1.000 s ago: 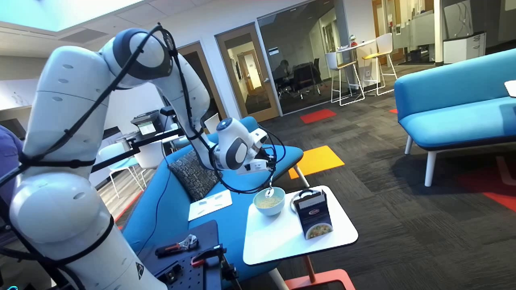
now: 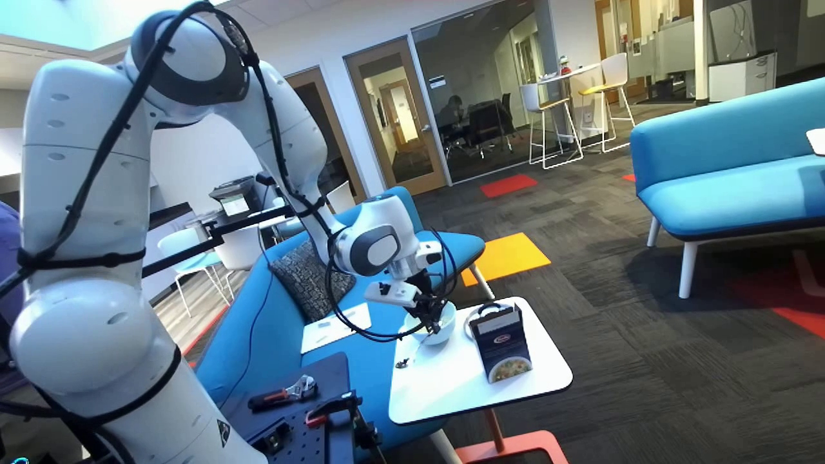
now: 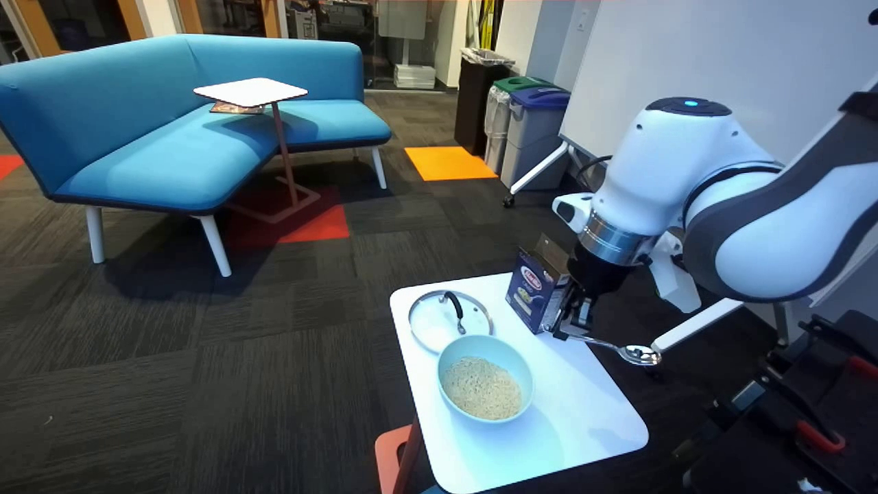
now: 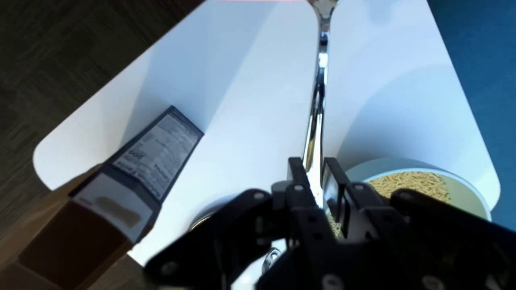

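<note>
A shiny metal spoon point(image 4: 317, 108) is pinched by its handle in my black gripper, whose fingers are shut on it. Exterior view 2 shows the gripper point(image 3: 569, 320) in front of the pasta box, with the spoon's head point(image 3: 640, 355) pointing outward over the table's side. The light blue bowl point(image 3: 499, 350), holding small pale pasta point(image 3: 477, 388), sits on the white table point(image 3: 568, 412). The spoon's head is clear of this bowl. In exterior view 1, the gripper point(image 2: 430, 310) overlaps the bowl point(image 2: 442, 337), partly hiding it.
An opened dark blue pasta box point(image 2: 501, 344) stands upright on the table. Near the bowl lies a glass lid point(image 3: 428, 321) with a black handle. A blue sofa point(image 2: 371, 386) borders the table. The table's front part point(image 2: 433, 390) is bare.
My gripper has come lower, and the arm has shifted. The spoon hung nearly upright at the bowl before; now it slants, its head away from the bowl towards the table's near-left side in exterior view 1.
</note>
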